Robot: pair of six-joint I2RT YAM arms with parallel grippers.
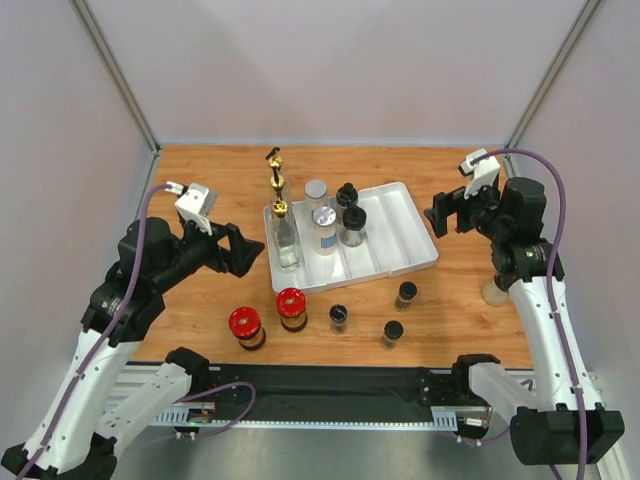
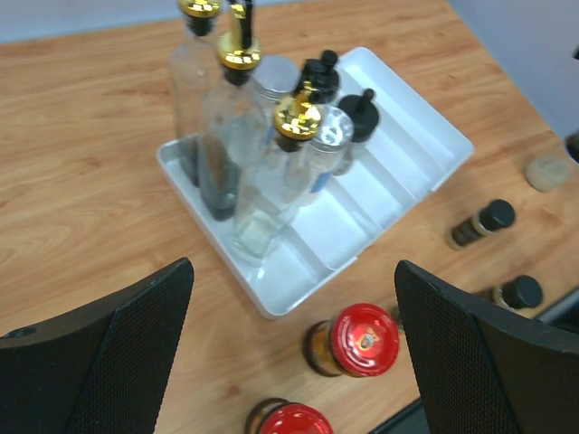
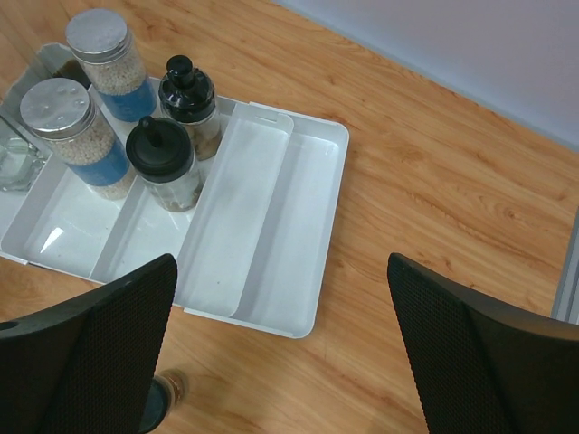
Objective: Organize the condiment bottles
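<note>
A white divided tray (image 1: 400, 225) holds gold-spouted glass bottles (image 2: 253, 221) at its left, two silver-lidded shakers (image 3: 86, 136) in the middle, and two black-topped bottles (image 3: 167, 172) beside them; its right sections are empty. My left gripper (image 1: 243, 256) is open left of the tray. My right gripper (image 1: 437, 220) is open beside the tray's right end, nothing between its fingers. Two red-lidded jars (image 1: 245, 325) and several small dark-capped bottles (image 1: 393, 332) stand on the table in front of the tray.
A pale round item (image 1: 492, 293) sits at the table's right, partly behind my right arm. The wooden table (image 1: 420, 160) is clear behind the tray and at the far left.
</note>
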